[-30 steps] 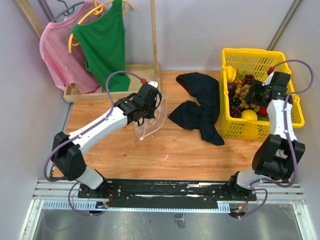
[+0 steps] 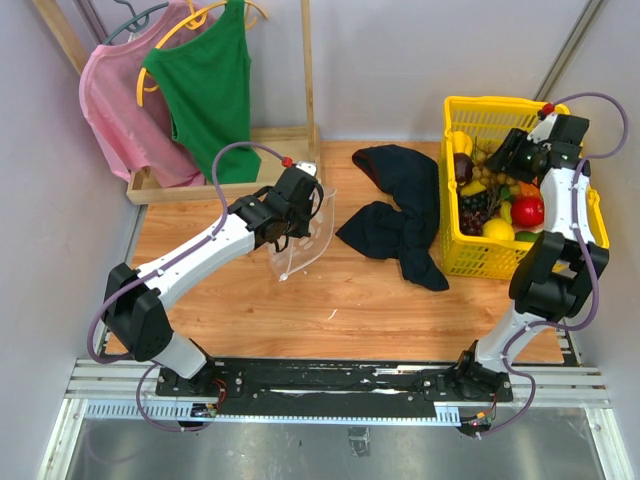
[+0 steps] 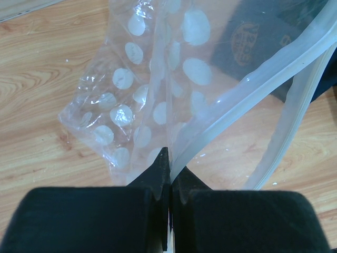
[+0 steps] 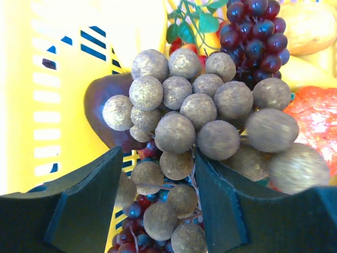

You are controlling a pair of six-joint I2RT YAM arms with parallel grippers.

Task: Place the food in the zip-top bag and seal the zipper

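Observation:
The clear zip top bag [image 3: 124,100] with white dots lies on the table, its mouth partly spread. My left gripper is shut on the bag's white rim [image 3: 231,113], as the left wrist view shows. In the right wrist view, my right gripper is inside the yellow basket [image 2: 490,262], its fingers [image 4: 87,197] apart. A bunch of brownish-grey grapes [image 4: 174,132] lies at and between them, spreading over the right fingertip. Whether the fingers press on any grape cannot be told. Also in the basket are an eggplant [image 4: 110,113], dark red grapes [image 4: 258,39] and a tomato [image 2: 527,211].
A dark cloth [image 2: 395,215] is crumpled between bag and basket. Behind the bag a wooden rack [image 2: 310,70] holds a green top [image 2: 215,100] and a pink one [image 2: 115,105]. The table's front middle is clear.
The right gripper has moved toward the back of the basket, and the tomato shows more. The brownish grapes have shifted slightly back. The left arm and the bag have stayed still.

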